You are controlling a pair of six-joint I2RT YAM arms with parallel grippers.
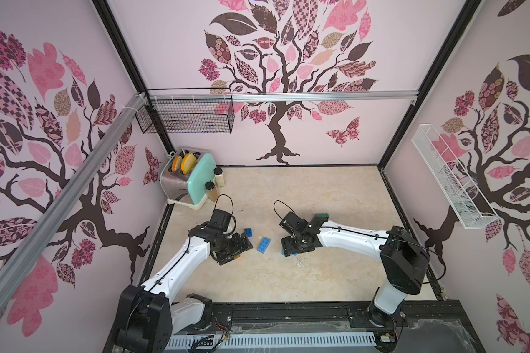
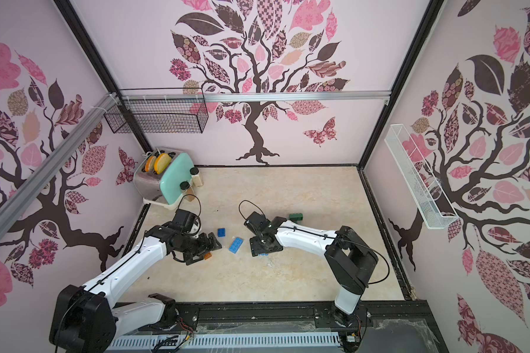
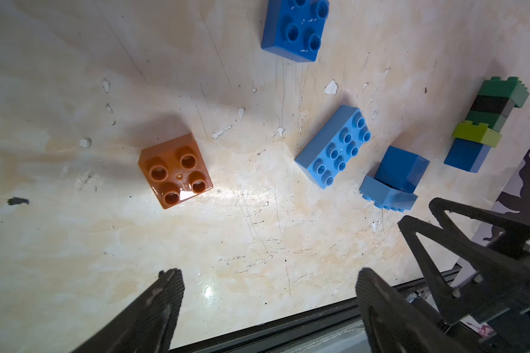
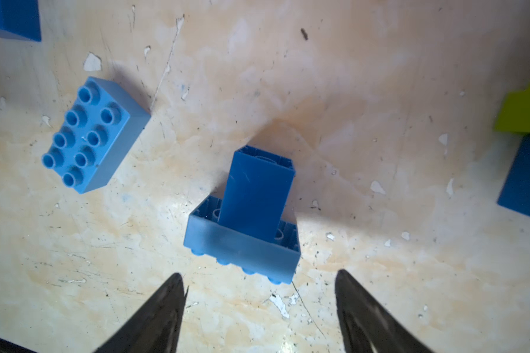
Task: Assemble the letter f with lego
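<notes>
A dark blue brick joined crosswise to a long light blue brick forms a T-shaped piece point(image 4: 256, 197), lying on its side. My right gripper hovers over its near side, fingers apart, nothing between them. A loose light blue brick point(image 4: 97, 138) rests left of it, studs up. In the left wrist view, an orange brick point(image 3: 176, 170) lies before my left gripper, which is open and empty. A dark blue brick point(image 3: 295, 29) sits farther back. To the right is a joined row of dark green, black, lime and blue bricks point(image 3: 485, 123).
At the back left a toy toaster point(image 1: 188, 176) stands with two small bottles point(image 1: 211, 191) beside it. The back and front of the table point(image 1: 312, 182) are largely clear. Both arms reach in low over the middle.
</notes>
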